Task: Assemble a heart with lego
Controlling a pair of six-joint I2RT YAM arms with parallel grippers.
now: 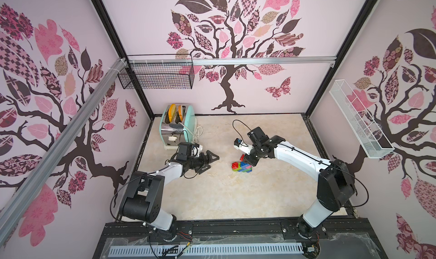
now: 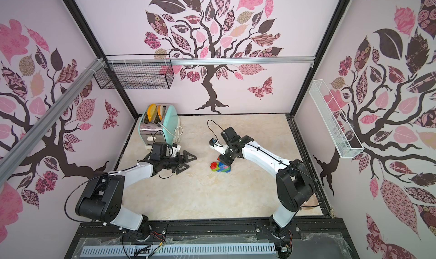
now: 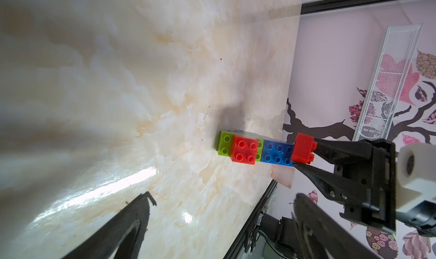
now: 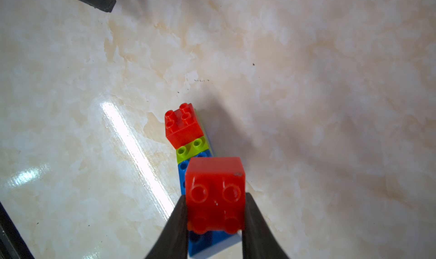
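Note:
A lego row (image 1: 242, 168) lies on the marble table: a green piece topped by a red brick (image 3: 244, 150), beside a longer blue piece (image 3: 272, 152). Above the blue end, my right gripper is shut on a second red brick (image 4: 214, 177), held with studs showing in the right wrist view. My left gripper stands open and empty to the left of the bricks (image 2: 220, 166), its fingers spread above bare table.
A mint toaster (image 1: 177, 127) with a cable stands at the back left. Wire baskets (image 1: 361, 118) hang on the walls. The middle back and front of the table (image 1: 240, 200) are clear.

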